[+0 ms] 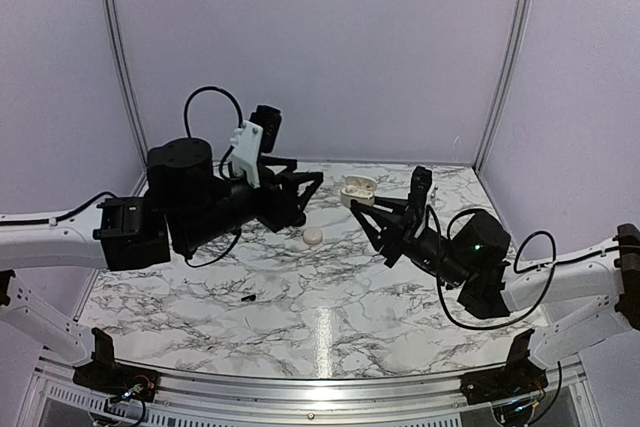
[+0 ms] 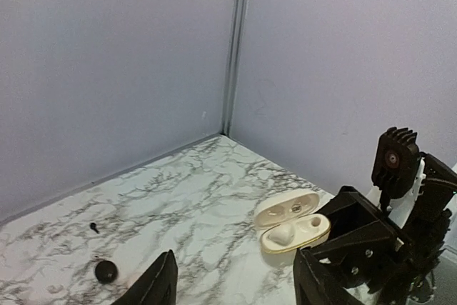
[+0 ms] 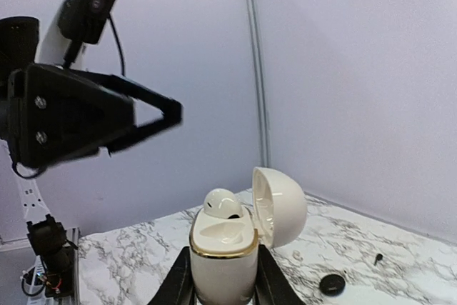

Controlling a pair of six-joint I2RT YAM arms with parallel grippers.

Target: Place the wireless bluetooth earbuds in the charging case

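Note:
The white charging case is held lid-up in my right gripper, whose fingers are shut on its body in the right wrist view. One white earbud sits in a well of the case; in the left wrist view a second well looks empty. My left gripper hangs apart from the case, up and to the left of it in the top view, its fingers parted with nothing visible between them.
A pale round disc, a dark round disc and a small dark piece lie on the marble table. The front of the table has a small dark piece on it, left of the middle.

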